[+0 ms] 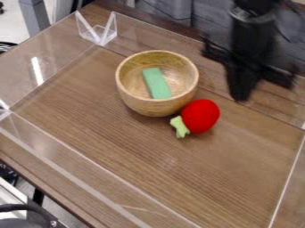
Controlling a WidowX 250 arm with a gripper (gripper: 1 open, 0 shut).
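Observation:
A wooden bowl (176,73) stands at the upper centre, holding a green block (156,84). Just below and right of it lies a red object (202,114) with a pale green end. The dark gripper (222,63) is at the upper right, right of the bowl and above the table, blurred. Whether anything is between its fingers cannot be made out.
A clear plastic object (98,29) is at the upper left. The wooden table (95,169) is bare across the lower part and left side. A dark backdrop runs along the top.

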